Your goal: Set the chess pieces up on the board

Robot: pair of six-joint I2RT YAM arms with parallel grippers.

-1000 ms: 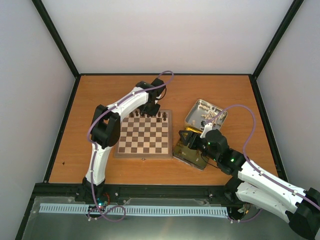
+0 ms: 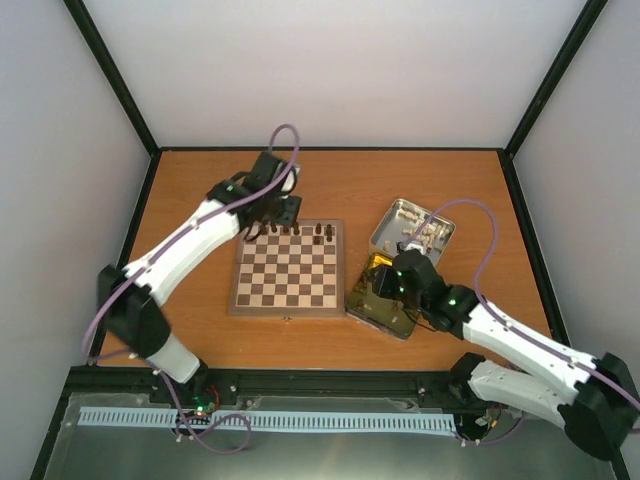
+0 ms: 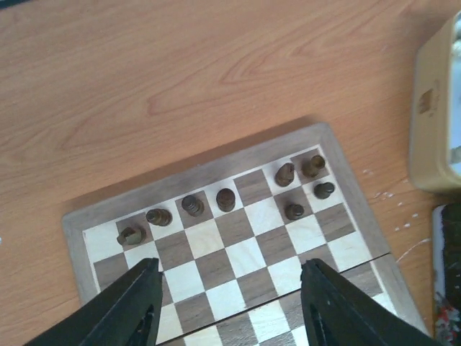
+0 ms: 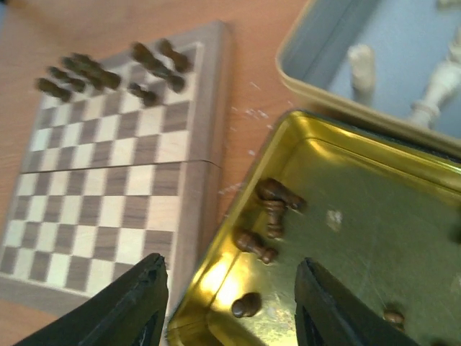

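Note:
The chessboard [image 2: 286, 280] has several dark pieces standing along its far edge, such as a piece [image 3: 225, 200] mid-row. My left gripper hangs above the board, open and empty. My right gripper is over the gold tray [image 4: 360, 238], open with nothing between its fingers. In that tray dark pieces lie on their sides, among them one [image 4: 279, 193] near the left rim. Pale pieces are in the silver tray [image 2: 380, 240].
The silver tray sits behind the gold tray, right of the board. The wooden table [image 2: 190, 180] is clear behind and left of the board.
My left arm has swung left and risen away from the board's far edge. My right arm has shifted slightly. The pieces on the board look unchanged.

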